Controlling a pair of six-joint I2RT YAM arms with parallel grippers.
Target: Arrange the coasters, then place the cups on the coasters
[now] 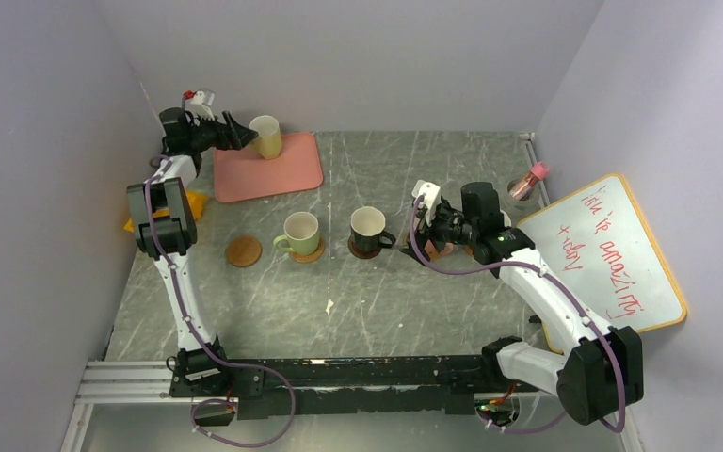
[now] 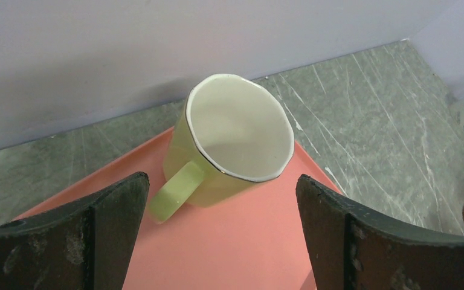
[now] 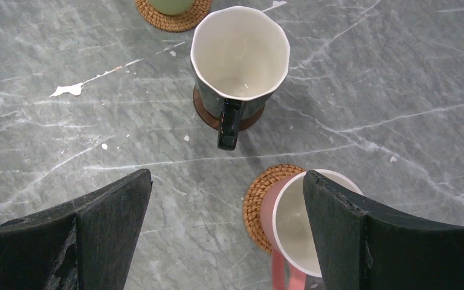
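A pale yellow-green cup stands upright on the pink tray at the back left. Its handle points toward my left gripper, which is open, with empty space between its fingers and the cup beyond them. On the left of the table lies a bare brown round coaster. My right gripper hangs open over the right side, nothing gripped. Beneath it a pink cup sits on a woven coaster, partly hidden by the right finger.
A green cup and a black cup stand on coasters mid-table. The whiteboard leans at the right, near a pink-topped bottle. An orange item lies behind the left arm. The front middle is clear.
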